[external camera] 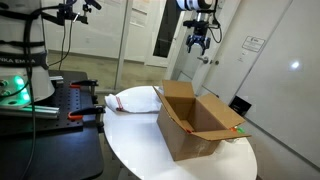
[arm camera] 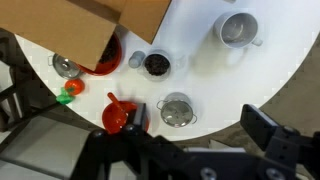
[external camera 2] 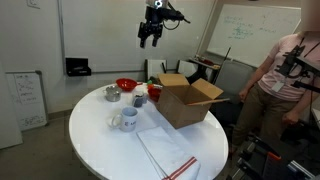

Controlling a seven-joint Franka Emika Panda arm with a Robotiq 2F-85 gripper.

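Observation:
High above the far side of the white round table, my gripper (external camera: 196, 46) hangs open with nothing between its fingers. In the wrist view its two dark fingers (arm camera: 268, 130) stand wide apart at the bottom. Below it a silver lidded pot (arm camera: 177, 110) rests on the table, with a red pot (arm camera: 125, 115) holding a red utensil to its left. A glass mug with dark contents (arm camera: 157, 65) and a white mug (arm camera: 237, 30) lie farther up that view. A large open cardboard box (external camera 2: 185, 103) stands on the table, its inside mostly hidden.
A red bowl (arm camera: 107, 60) is partly under a box flap. Beside it are a small metal strainer or pot (arm camera: 65, 67) and a red tomato-like item (arm camera: 75, 86). A white towel (external camera 2: 166, 150) lies across the table's near side. A person (external camera 2: 284, 75) stands at the right.

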